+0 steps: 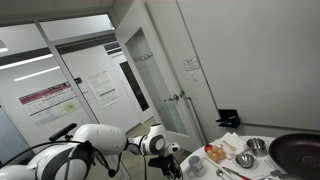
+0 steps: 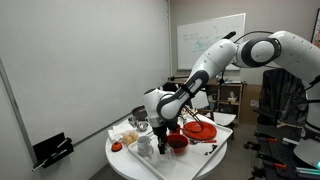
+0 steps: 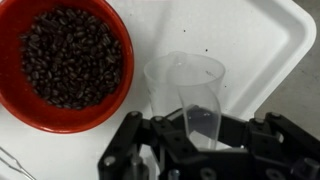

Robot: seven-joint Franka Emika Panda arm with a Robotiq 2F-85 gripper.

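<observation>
My gripper [image 2: 166,136] hangs low over the white tray and looks shut; in the wrist view its black fingers [image 3: 135,140] lie at the bottom. A clear plastic cup [image 3: 185,72] stands out at the middle of the wrist view, overlapping the fingertips. Whether its thin wall is pinched between them cannot be told. Left of the cup is a red bowl [image 3: 124,88] holding dark coffee beans [image 3: 70,58]. Beneath both is the white tray [image 3: 265,45], with a few loose specks on it.
At the lower left of the wrist view, a thin metal utensil [image 3: 14,163] shows. A white cup stands beside the gripper in exterior view 2, and a red plate [image 2: 200,130] lies to the right. A large dark pan [image 1: 298,153] occupies the table's right side in exterior view 1.
</observation>
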